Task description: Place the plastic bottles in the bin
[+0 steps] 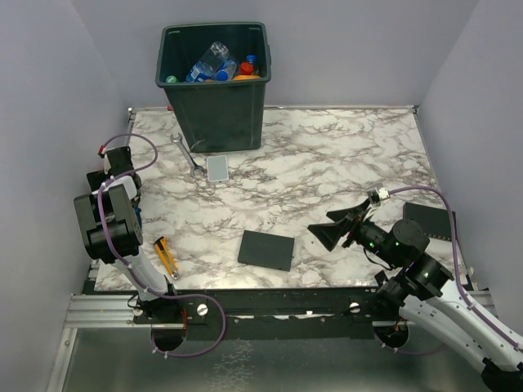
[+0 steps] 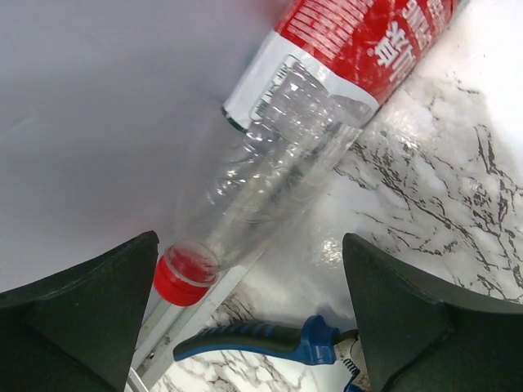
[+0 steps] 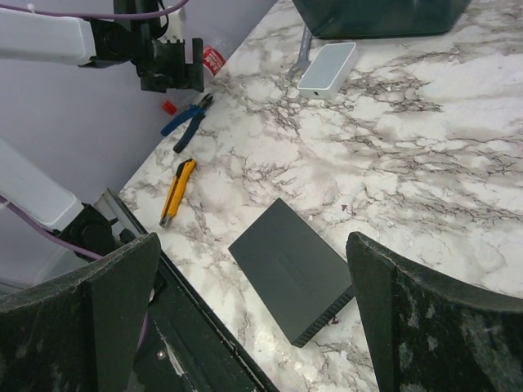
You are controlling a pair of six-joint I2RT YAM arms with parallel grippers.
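A clear plastic bottle with a red cap (image 2: 261,175) lies along the left wall in the left wrist view, a red-and-white label around it. My left gripper is over it with fingers apart, the capped end between them in the picture and no finger closed on it. From above, the left arm hides that bottle. The dark green bin (image 1: 216,98) stands at the back, with several bottles (image 1: 214,59) inside. Toward the right front, my right gripper (image 1: 321,227) is open and empty above the table.
Beside the bottle are blue-handled pliers (image 2: 261,341). A yellow cutter (image 1: 166,257), wrench (image 1: 187,155), white box (image 1: 217,169) and black box (image 1: 266,250) lie about. The table's centre and back right are clear.
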